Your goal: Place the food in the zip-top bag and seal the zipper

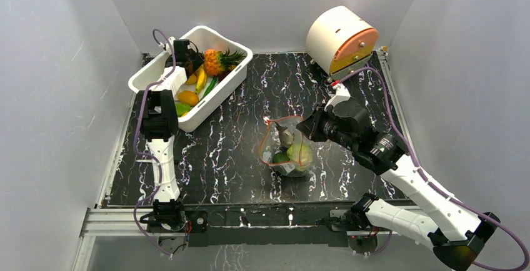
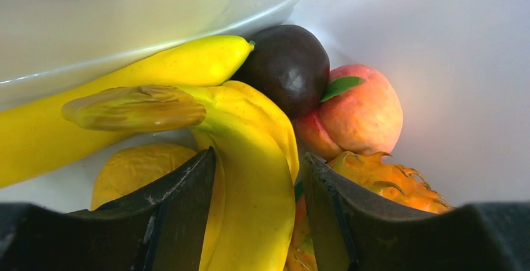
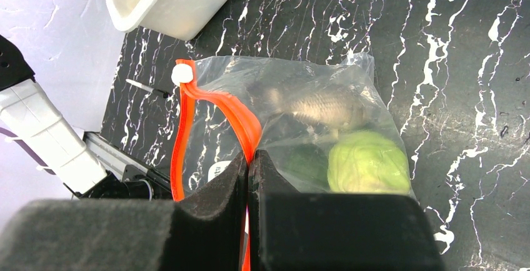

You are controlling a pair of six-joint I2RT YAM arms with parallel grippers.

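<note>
In the white bin [image 1: 219,99], my left gripper is part open around or just over a yellow banana [image 2: 250,177], beside a long yellow fruit [image 2: 125,83], a dark round fruit [image 2: 281,68], a peach [image 2: 362,108] and a spiky orange fruit [image 2: 387,183]. The zip bag [image 1: 290,127] stands on the table with a green cabbage [image 3: 365,162], a dark green item and a scaly fish [image 3: 319,107] inside. My right gripper is shut on the bag's orange zipper edge, at the bag's mouth.
A cream cylindrical container [image 1: 337,37] with orange front stands at the back right. The dark marble table [image 1: 225,158] is clear between bin and bag. Grey walls enclose the sides and back.
</note>
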